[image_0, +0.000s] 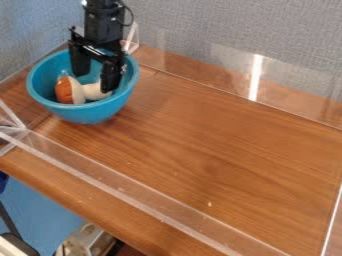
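Observation:
A blue bowl (83, 112) stands at the upper left of the wooden table. Inside it lies a toy mushroom with an orange and pale cream cap (64, 90) and a pale cream stem (94, 90). My black gripper (96, 70) hangs over the bowl from above, its fingers spread open and dipping just inside the rim. Whether they touch the toy mushroom is hard to tell, as the gripper hides part of the bowl's inside.
The wooden table (227, 160) is bare across its middle and right, with clear low edging around it. A grey padded wall runs along the back.

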